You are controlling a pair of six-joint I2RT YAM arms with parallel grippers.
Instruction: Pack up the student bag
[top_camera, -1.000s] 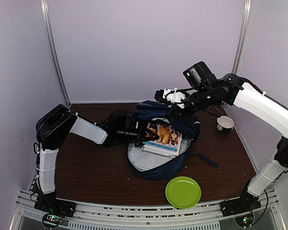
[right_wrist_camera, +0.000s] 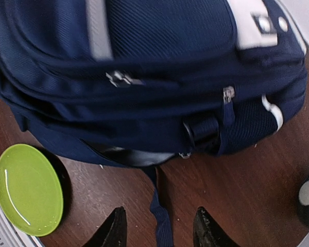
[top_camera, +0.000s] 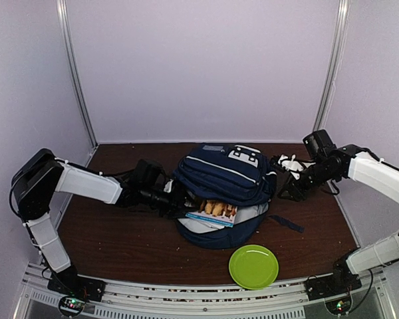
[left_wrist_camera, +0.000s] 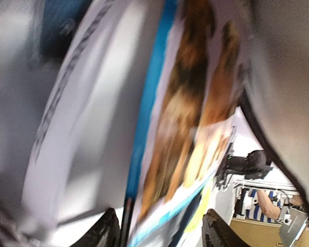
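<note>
A navy backpack (top_camera: 223,173) (right_wrist_camera: 159,62) lies on the table, its flap folded down over books (top_camera: 213,211) that sit in the pale-lined opening; the top book shows dogs and a blue edge (left_wrist_camera: 170,134). My left gripper (top_camera: 179,206) is at the opening's left, beside the books, its fingers apart; whether they touch the book is unclear. My right gripper (top_camera: 289,193) stands open just right of the bag, above the table and the loose strap (right_wrist_camera: 158,211).
A green plate (top_camera: 253,267) (right_wrist_camera: 28,188) lies at the front edge. A cup (right_wrist_camera: 308,198) is at the right, mostly hidden by the right arm in the top view. The table's left part is clear.
The flap has come down over more of the books. My right arm has moved right, away from the bag's top. My left arm has shifted left and toward the front.
</note>
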